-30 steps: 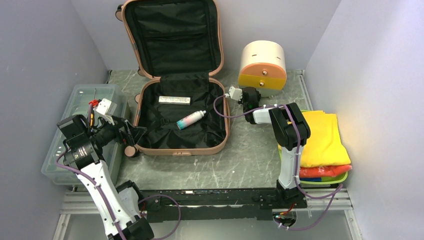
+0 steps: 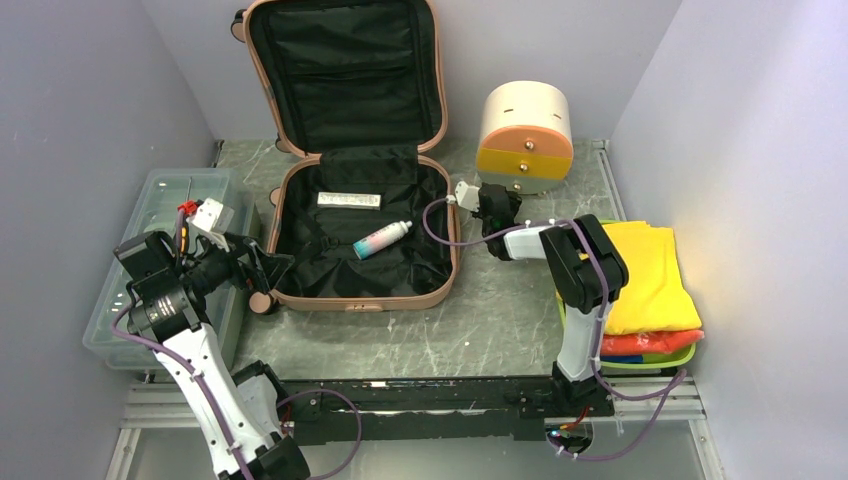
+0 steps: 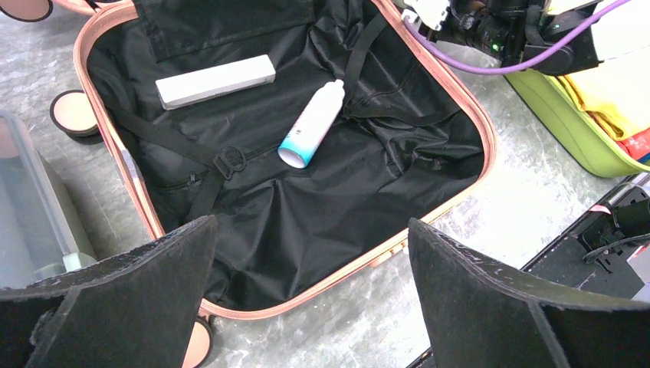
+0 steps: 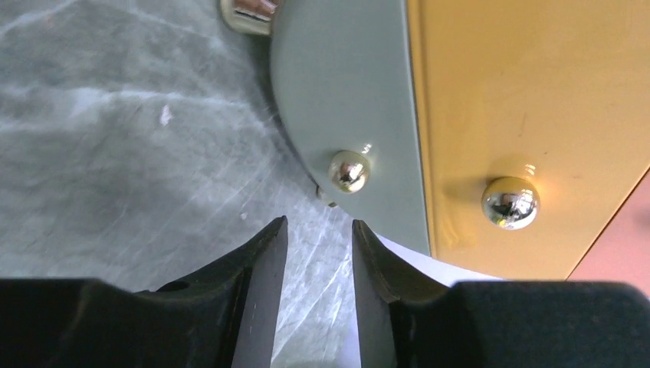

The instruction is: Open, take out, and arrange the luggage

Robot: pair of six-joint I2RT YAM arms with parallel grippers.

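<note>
The suitcase [image 2: 365,300] lies open, lid upright at the back, holding a white-and-teal spray can [image 2: 382,238] and a flat white box [image 2: 349,200]. My left gripper hangs open and empty over its near-left side. My right gripper is open and empty in front of a small drawer cabinet [image 2: 524,120]; in the right wrist view its tips point at the grey bottom drawer [image 4: 345,100] with a silver knob [image 4: 349,172], below the yellow drawer [image 4: 529,92].
A green bin [image 2: 650,360] of yellow, red and blue cloths stands at the right. A clear lidded container [image 2: 140,290] is at the left, under my left arm. Bare marble surface lies in front of the suitcase.
My right arm has shifted slightly toward the front of the top view beside the cabinet. The left arm and the suitcase's contents are unchanged.
</note>
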